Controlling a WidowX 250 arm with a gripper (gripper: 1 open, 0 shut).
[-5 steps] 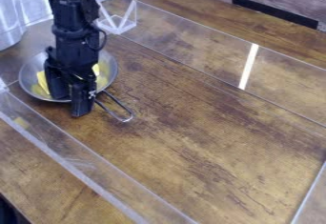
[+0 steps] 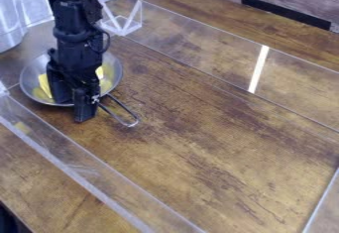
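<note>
My black gripper [image 2: 75,103] reaches down over a metal pan [image 2: 38,76] at the left of the camera view. A yellow object [image 2: 48,84] lies in the pan, mostly hidden behind the arm. A wire handle [image 2: 126,118] sticks out toward the lower right from beside the gripper. I cannot tell whether the gripper holds anything or how far apart its fingers are.
A wooden table [image 2: 212,158] fills most of the view, with a wide clear area to the right. Clear plastic strips cross it. A pale curtain hangs at the upper left, and a small white frame is behind the arm.
</note>
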